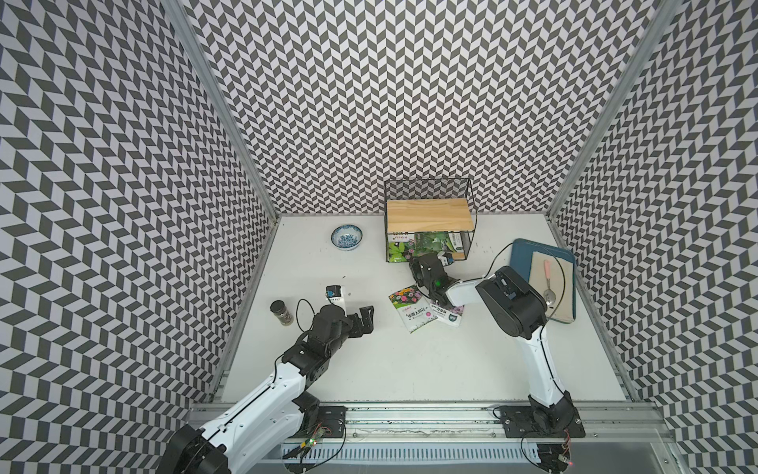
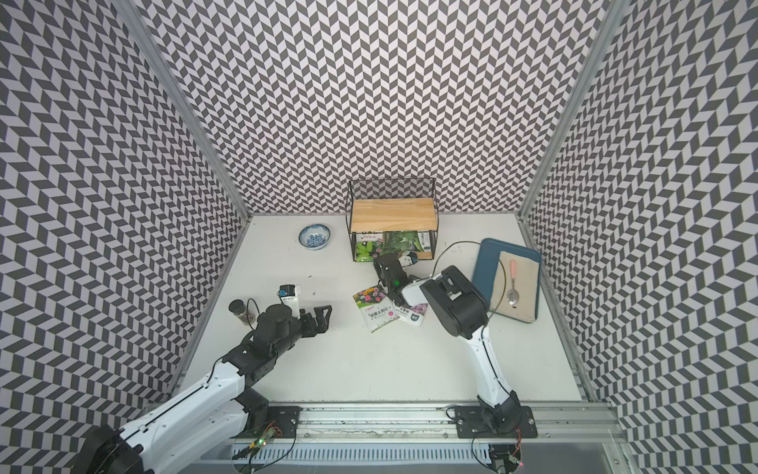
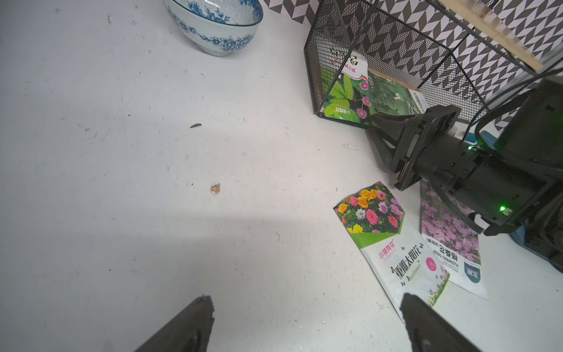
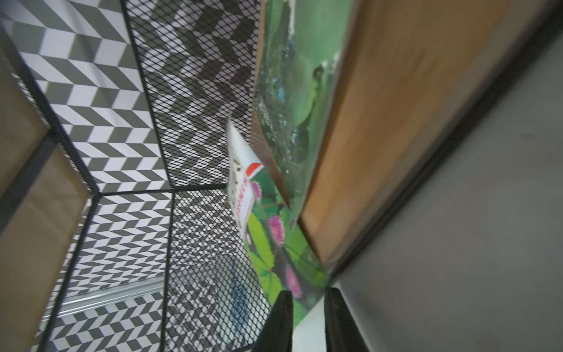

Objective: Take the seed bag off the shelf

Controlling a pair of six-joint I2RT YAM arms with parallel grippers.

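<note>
A seed bag (image 4: 275, 252) with green leaves and pink blooms leans at the left end of the shelf's lower level. My right gripper is shut on its lower front corner, at the front edge of the shelf (image 1: 428, 213). Beside it a darker green seed bag stands on the same wooden board; in the left wrist view both bags show through the shelf's open front. My left gripper hangs open over the bare table, nothing between its fingers.
Two flower seed packets, one with mixed blooms (image 3: 404, 258) and one pink (image 3: 451, 228), lie on the table below the right arm. A blue-patterned bowl (image 1: 346, 237) sits left of the shelf. A blue tray (image 1: 521, 256) with a spoon and a jar (image 1: 281, 312) flank the sides.
</note>
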